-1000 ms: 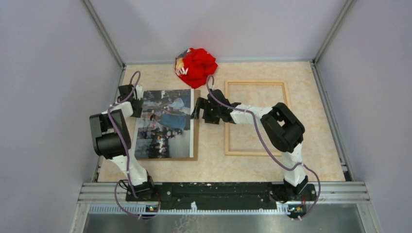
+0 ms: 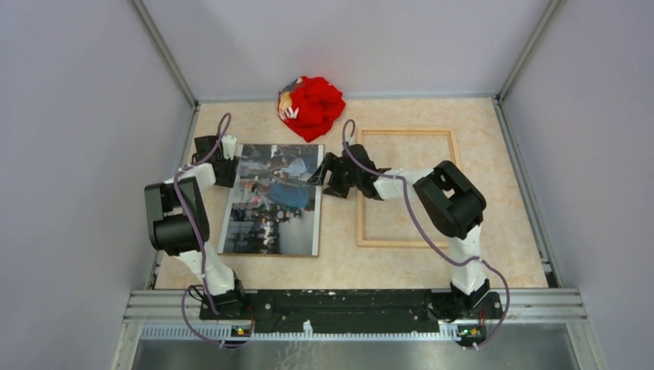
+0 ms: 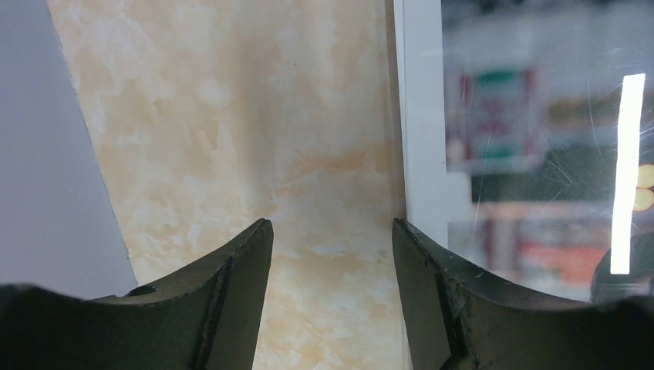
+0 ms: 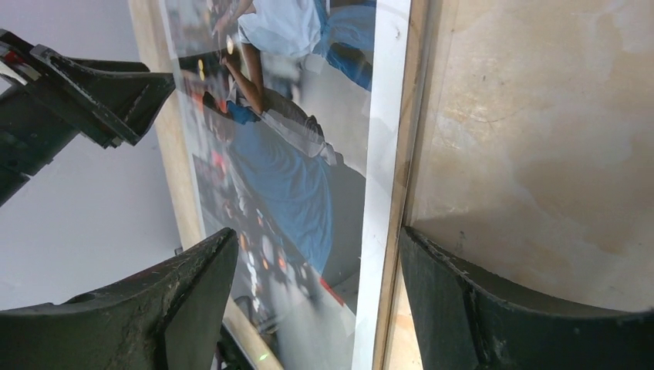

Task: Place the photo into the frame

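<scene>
The photo (image 2: 274, 212) lies under a clear sheet on a brown board (image 4: 412, 92), nearly flush with its edges. My left gripper is at the photo's upper left edge, right fingertip against the white border (image 3: 423, 116); whether anything is held between the fingers is unclear, with only tabletop visible there. My right gripper stands part open at the right edge, one fingertip against the board's side, the other over the photo. A pale wooden frame (image 2: 453, 142) lies on the right, partly hidden by my right arm.
A red cloth (image 2: 316, 108) is bunched at the back, just beyond the photo. Grey walls border the table on the sides and back. Bare table (image 2: 324, 271) shows along the front.
The photo has shifted right over the board, covering the brown strip that showed at the right. My left gripper has moved slightly right; my right gripper has also moved slightly right.
</scene>
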